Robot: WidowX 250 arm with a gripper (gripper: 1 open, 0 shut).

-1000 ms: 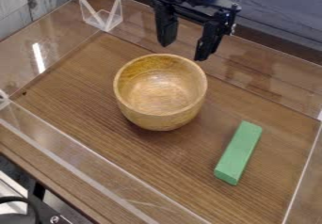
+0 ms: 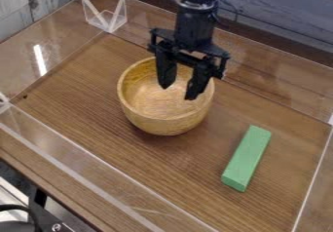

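Note:
My black gripper (image 2: 185, 72) hangs over the yellow bowl (image 2: 154, 111), its two fingers spread apart at the bowl's back rim and partly over its inside. Nothing shows between them. The arm reaches down from the top centre. A green block (image 2: 246, 159) lies on the wooden table to the right and front of the bowl.
Clear plastic pieces stand at the back left (image 2: 107, 10) and at the left edge. The wooden table (image 2: 92, 168) is clear at the front and left. Dark cables show at the lower left corner.
My gripper has come forward and lower, from behind the bowl to over its back part. The bowl and the green block have not visibly moved.

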